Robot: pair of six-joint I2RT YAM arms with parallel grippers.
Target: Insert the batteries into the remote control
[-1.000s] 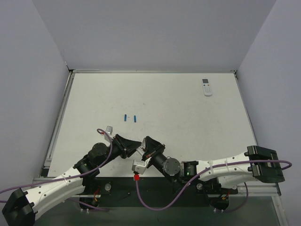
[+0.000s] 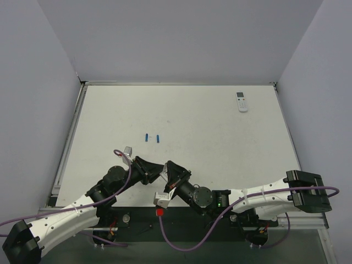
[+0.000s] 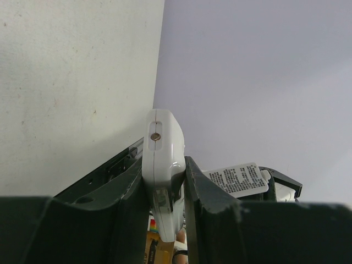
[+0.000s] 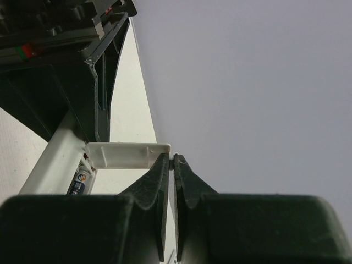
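Note:
My left gripper is shut on a white remote control (image 3: pixel 159 148), held edge-on above the table. A white battery cover (image 4: pixel 129 155) stands swung out from the remote's body (image 4: pixel 47 165); its outer face carries a printed label (image 3: pixel 236 179). Inside the compartment a dark battery (image 4: pixel 77 186) is partly visible, the rest hidden by the cover and body. My right gripper is shut, its tips right at the cover's free edge; whether the edge is pinched cannot be made out. Two blue batteries (image 2: pixel 147 137) (image 2: pixel 158 138) lie on the table.
Another white remote (image 2: pixel 241 102) lies far right on the white table (image 2: pixel 192 115), which is otherwise clear. The two arms meet close together near the front edge, and grey walls (image 2: pixel 181 49) enclose the back and sides.
My right gripper has shifted very slightly toward the front edge in the top view. The left arm and the batteries on the table have stayed in place.

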